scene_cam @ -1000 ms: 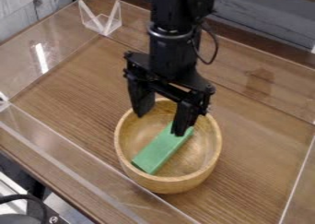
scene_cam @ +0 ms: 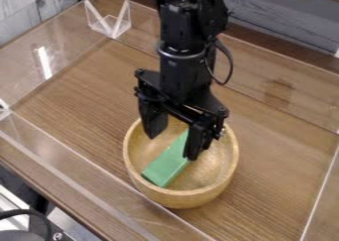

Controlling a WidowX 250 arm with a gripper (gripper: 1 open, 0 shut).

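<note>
A green block (scene_cam: 167,165) lies in a round tan bowl (scene_cam: 199,190) on the wooden tabletop. My black gripper (scene_cam: 179,128) hangs over the back part of the bowl, open, one finger on each side, with the green block below and between them in the view. Whether the fingers touch the bowl or block cannot be told.
Bare wood (scene_cam: 73,106) surrounds the bowl on left and right. A clear plastic piece (scene_cam: 109,17) is at the back left. Dark cables lie at the lower left edge.
The gripper and arm have shifted slightly toward the front of the view, lower over the bowl. The bowl and green block look unmoved.
</note>
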